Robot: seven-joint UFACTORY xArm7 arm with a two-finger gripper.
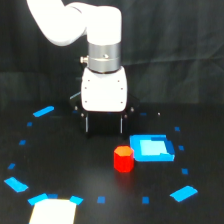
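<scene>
My gripper (104,130) hangs from the white arm, above and a little left of a red block (123,160). Its thin dark fingers stand wide apart, so it is open, with nothing seen between them. The red block has an orange, roughly six-sided top and sits on the black surface. Just behind it and to the right lies a blue square (137,150) with a pale blue-white middle; whether it is a shallow tray or a flat marking is hard to tell.
A cream-coloured object (53,212) is cut off by the bottom edge at left. Blue strips, such as one at the right (184,193) and one at the left (16,184), and small blue squares mark the black surface. The area left of the red block is clear.
</scene>
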